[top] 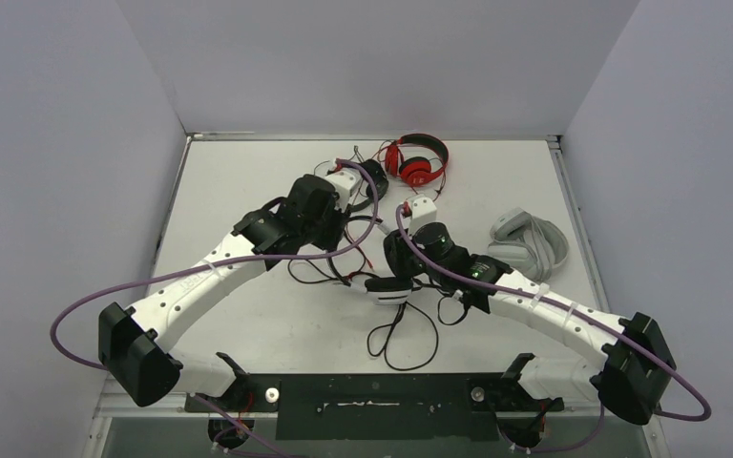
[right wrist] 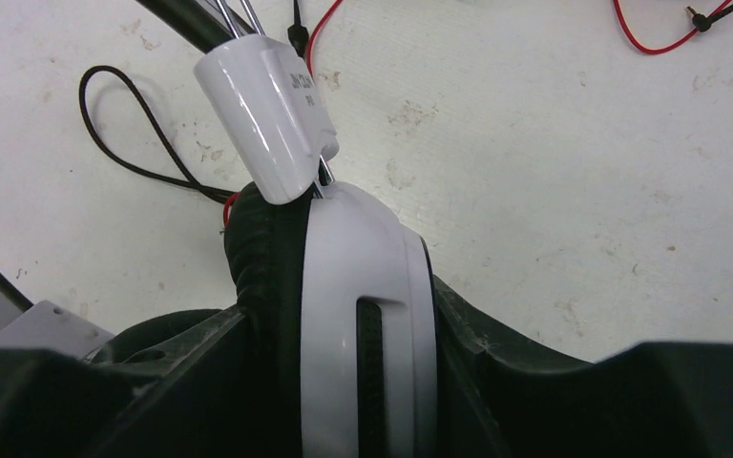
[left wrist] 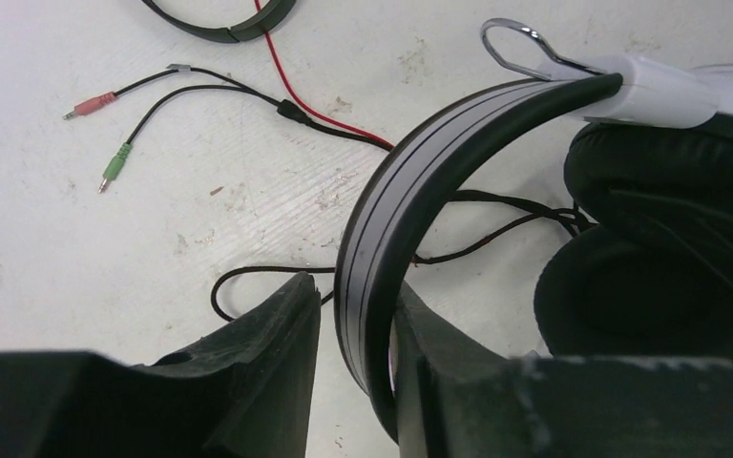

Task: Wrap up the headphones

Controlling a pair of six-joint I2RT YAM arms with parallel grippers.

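Note:
A white-and-black headset hangs between my two grippers. Its curved headband (left wrist: 382, 229), grey with black edges, passes between the fingers of my left gripper; a small gap shows at one side, so those fingers stand partly open around it. My right gripper is shut on a white ear cup (right wrist: 353, 258) with a black cushion. From above, the other ear cup (top: 388, 290) shows in front of the right gripper. The black cable (top: 431, 334) lies in a loop on the table below. Both fingertips are hidden in the top view.
Red headphones (top: 436, 150) and black headphones (top: 377, 179) lie at the back of the table. Grey headphones (top: 533, 246) rest at the right. A red and a green plug (left wrist: 115, 164) lie loose on the table. The left part of the table is free.

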